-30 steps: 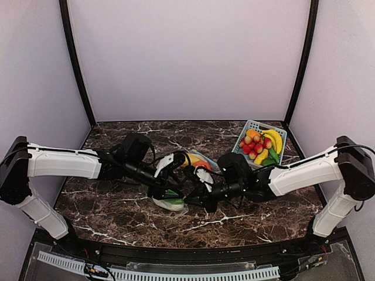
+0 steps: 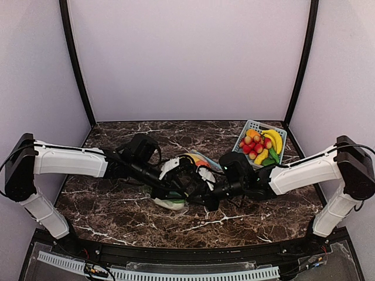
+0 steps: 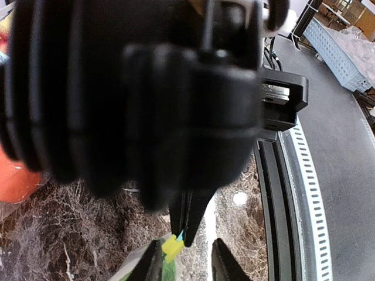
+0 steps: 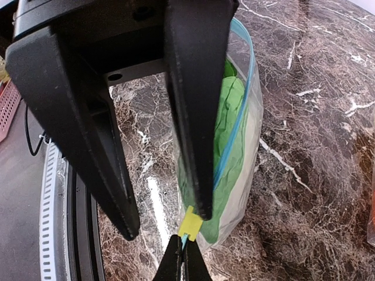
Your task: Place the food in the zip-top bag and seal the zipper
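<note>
A clear zip bag (image 2: 167,203) with something green inside lies on the marble table, its blue zipper (image 4: 234,134) along one edge. My right gripper is shut on the bag's zipper end, by the yellow slider (image 3: 173,247). My left gripper hovers beside that slider with its fingertips apart; in the top view the two grippers meet over the bag's end and partly hide it. A second bag (image 2: 205,158) with orange and yellow food lies behind them.
A plastic basket (image 2: 241,132) of fruit and vegetables stands at the back right. The back left and front of the table are clear. The table's front edge runs below the grippers.
My left arm has moved slightly right and toward my right gripper at the bag's end. The right arm is nearly unchanged.
</note>
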